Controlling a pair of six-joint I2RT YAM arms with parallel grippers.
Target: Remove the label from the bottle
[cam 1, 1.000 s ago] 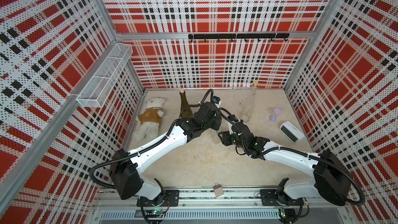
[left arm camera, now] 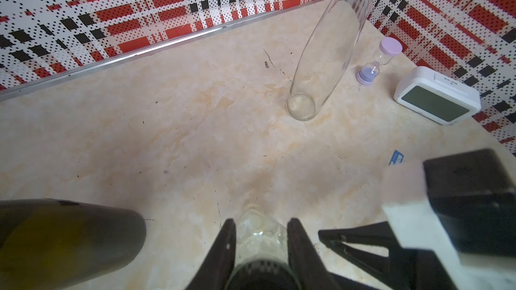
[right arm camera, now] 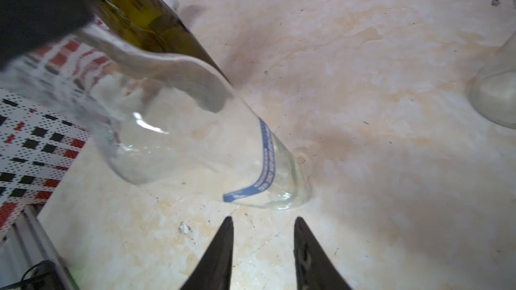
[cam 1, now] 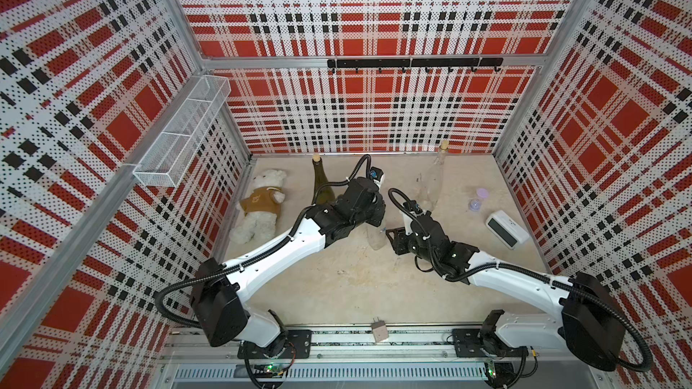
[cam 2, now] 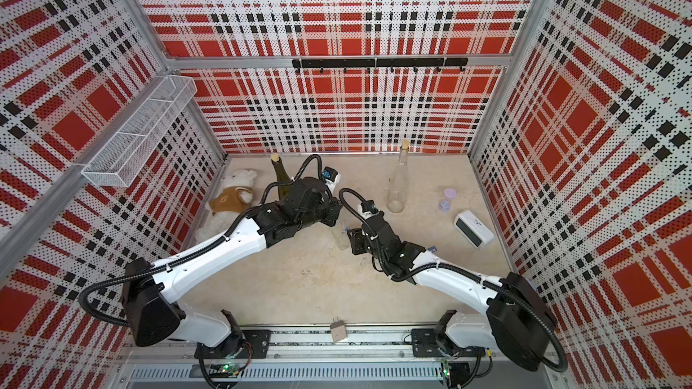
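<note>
A clear bottle point(right arm camera: 182, 123) is held tilted by my left gripper, which is shut on its upper part. In the right wrist view a blue band of label point(right arm camera: 263, 166) shows near the bottle's base. My right gripper is part open just below and in front of that end, with bare table visible between its fingers. From the top views the two grippers are close together over the middle of the table, largely hiding the bottle.
A green bottle point(cam 1: 322, 187) stands at back left by a teddy bear point(cam 1: 259, 205). A tall clear bottle point(cam 2: 398, 183), an hourglass point(left arm camera: 376, 64) and a white clock point(left arm camera: 435, 96) stand on the right. The front of the table point(cam 1: 338, 295) is clear.
My right gripper has drawn a little to the right, away from my left one, with its arm shifting right. The left arm holds still.
</note>
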